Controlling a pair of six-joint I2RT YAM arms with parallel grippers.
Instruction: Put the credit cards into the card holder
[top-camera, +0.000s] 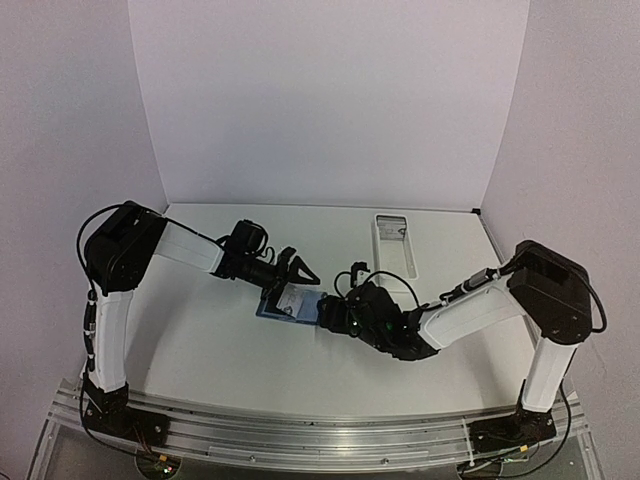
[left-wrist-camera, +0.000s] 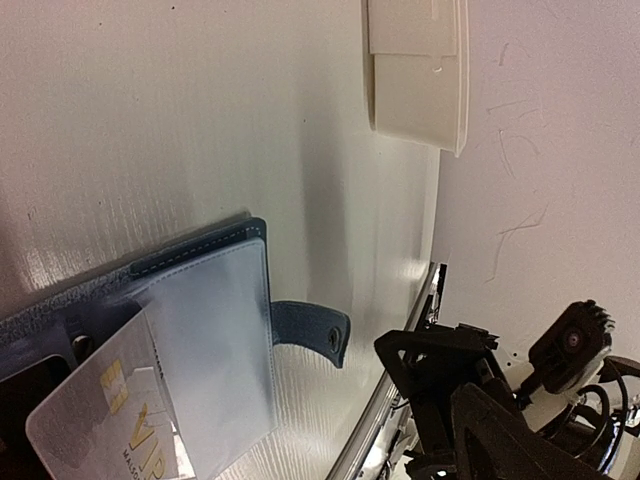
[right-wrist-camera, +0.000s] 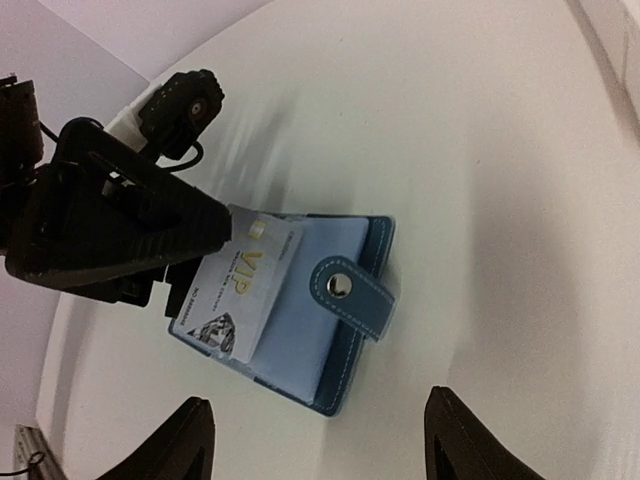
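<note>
The blue card holder (right-wrist-camera: 315, 340) lies on the table with its snap strap (right-wrist-camera: 362, 300) at the right side. A white VIP card lies at its left part; in the left wrist view the card (left-wrist-camera: 100, 420) sits over the clear sleeve's left portion. My left gripper (top-camera: 295, 280) is over the holder's left side, open. My right gripper is open, its fingers at the bottom of its wrist view, just short of the holder, with nothing visible between them.
A white plastic tray (top-camera: 395, 255) stands at the back right of the table. The front of the table is clear apart from the arms.
</note>
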